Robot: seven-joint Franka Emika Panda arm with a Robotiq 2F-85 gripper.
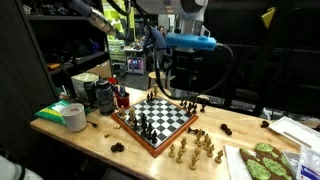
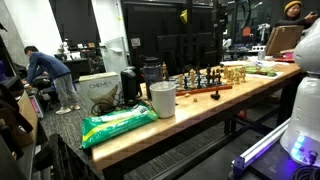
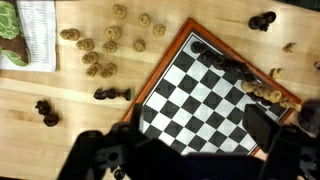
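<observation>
My gripper is open above the chessboard (image 3: 205, 112), with no piece between its fingers. In exterior view 1, it hangs from the arm (image 1: 190, 42) high over the table. Dark pieces (image 3: 215, 58) and light pieces (image 3: 262, 92) line one side of the board. Off the board stand several light pieces (image 3: 95, 45). A dark piece (image 3: 112, 93) lies on its side near the board's edge, while other dark pieces (image 3: 46, 112) (image 3: 262, 20) sit farther out. The arm's fingers hide part of the board's near side.
A white mug (image 1: 74, 117), dark canisters (image 1: 104, 96) and a green bag (image 2: 118, 125) occupy one table end. At the other end are a green patterned sheet (image 1: 262, 163) and a white tray (image 1: 296, 131). Bare wood surrounds much of the board.
</observation>
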